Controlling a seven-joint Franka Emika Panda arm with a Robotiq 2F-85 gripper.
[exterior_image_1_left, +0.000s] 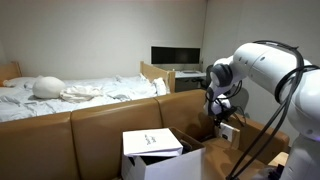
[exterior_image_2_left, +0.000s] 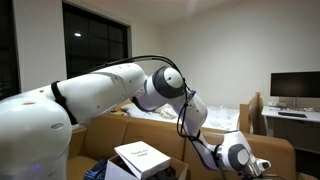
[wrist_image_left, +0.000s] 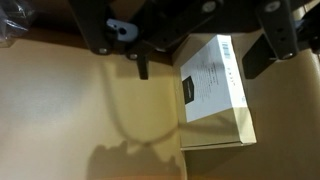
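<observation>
A white box (exterior_image_1_left: 228, 133) with a printed label stands against the brown sofa's backrest at the right in exterior view 1. My gripper (exterior_image_1_left: 218, 117) is just above it, at its upper left. In the wrist view the gripper is open, its dark fingers (wrist_image_left: 142, 66) set wide apart. The white box (wrist_image_left: 212, 95) shows in the space between and beyond them. Whether either finger touches it, I cannot tell. In exterior view 2 the gripper's tips are cut off by the bottom edge.
An open carton (exterior_image_1_left: 180, 168) sits on the sofa at front centre, with another white box (exterior_image_1_left: 152, 141) on it. The sofa backrest (exterior_image_1_left: 60, 135) runs behind. A bed (exterior_image_1_left: 85, 92) and a monitor (exterior_image_1_left: 176, 55) are farther back. In exterior view 2, the space just left of the carton has dark blue cloth in it.
</observation>
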